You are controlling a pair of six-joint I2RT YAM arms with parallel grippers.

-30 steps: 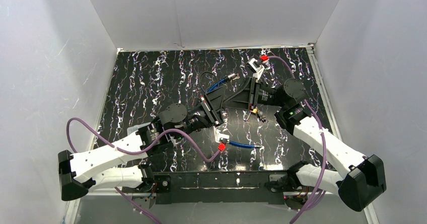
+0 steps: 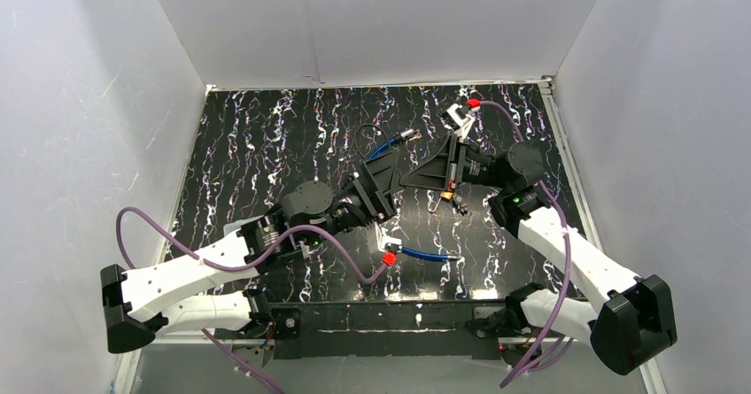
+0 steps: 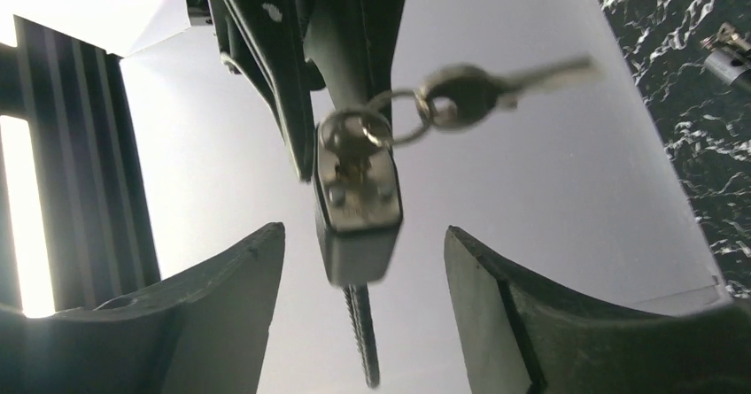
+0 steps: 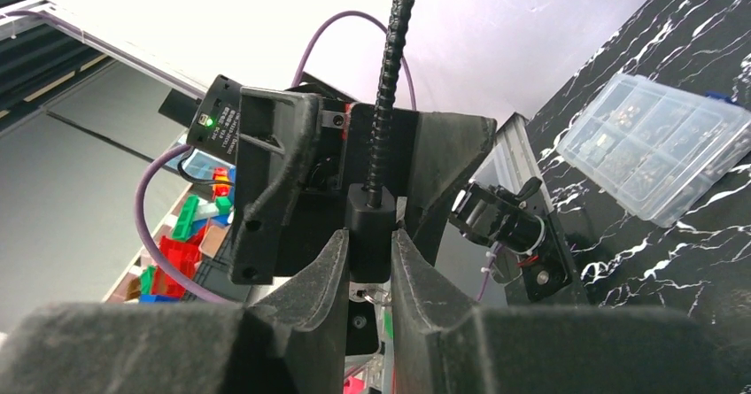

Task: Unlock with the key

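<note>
My right gripper is shut on the black body of a cable lock point(image 4: 370, 217), whose ridged black cable point(image 4: 390, 84) runs upward in the right wrist view. Seen from the left wrist, the metal end of the lock point(image 3: 354, 190) faces me. A key ring point(image 3: 409, 133) hangs at that end, and a loose key point(image 3: 469, 93) on it sticks out to the right. Another key sits in the keyhole. My left gripper stands open around the space before the lock, its fingers apart and touching nothing.
A blue cable lies on the black marbled table, one end at the back and one at the front. Small metal pieces point(image 2: 460, 206) lie below the right gripper. A clear compartment box point(image 4: 655, 142) rests on the table. Both grippers are very close together.
The left arm has barely moved.
</note>
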